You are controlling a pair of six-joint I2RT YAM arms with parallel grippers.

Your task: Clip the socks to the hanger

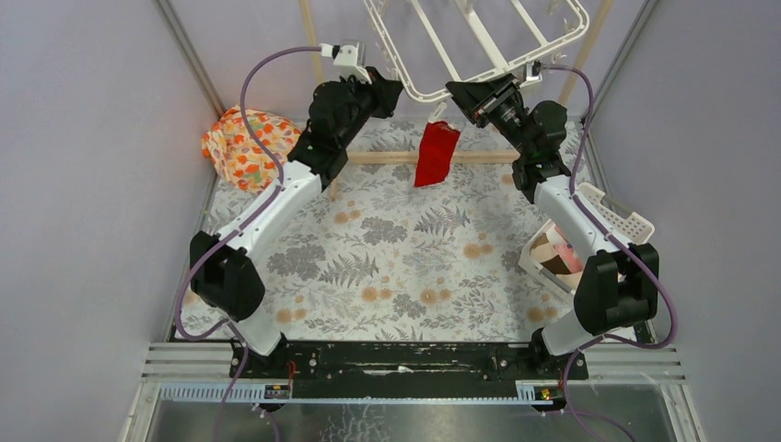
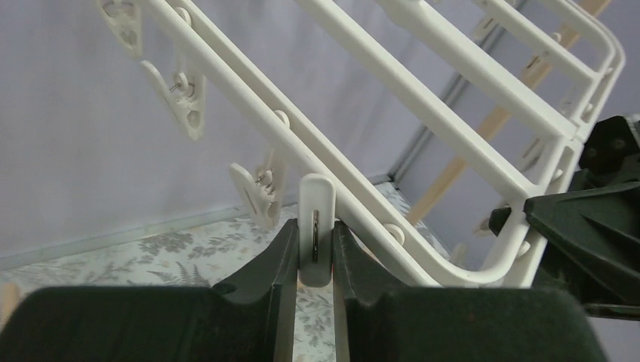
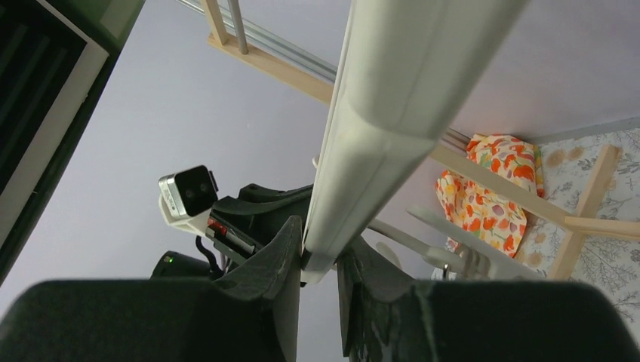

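A red sock (image 1: 437, 153) hangs from a white clip (image 1: 438, 111) below the white hanger (image 1: 502, 63) in the top view. My left gripper (image 1: 391, 97) is at the hanger's left front corner, shut on a small white plastic piece (image 2: 315, 230), apparently a clip, just against the frame. Several other clips (image 2: 185, 98) hang along the rails in the left wrist view. My right gripper (image 1: 455, 92) is shut on the hanger's front rail, seen close up in the right wrist view (image 3: 377, 143).
An orange floral cloth bundle (image 1: 249, 152) lies at the back left. A white basket (image 1: 631, 221) with pale and dark items stands on the right. Wooden bars (image 1: 479, 157) cross the back. The middle of the patterned table is clear.
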